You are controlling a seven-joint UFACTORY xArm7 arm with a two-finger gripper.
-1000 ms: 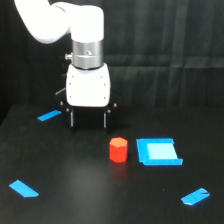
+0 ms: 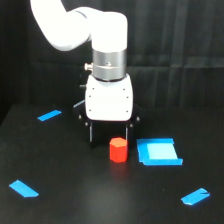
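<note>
A small red block (image 2: 118, 150) with a hexagonal outline stands on the black table, close to the middle of the camera view. My gripper (image 2: 109, 135) is open, its two dark fingers apart and pointing down. It is just above or behind the block in the picture; how high the fingertips are over the table is hard to tell against the dark background. Nothing shows held between the fingers. To the right of the block lies a pale square bordered with blue tape (image 2: 160, 151).
Blue tape strips lie at the left back (image 2: 49, 115), left front (image 2: 23, 188) and right front (image 2: 195, 197). A dark curtain (image 2: 180, 60) hangs behind. The front of the table is otherwise clear.
The arm has moved to the right and lower in the picture, toward the red block. Block, pale square and tape strips have stayed in place, and the gripper is open in both frames.
</note>
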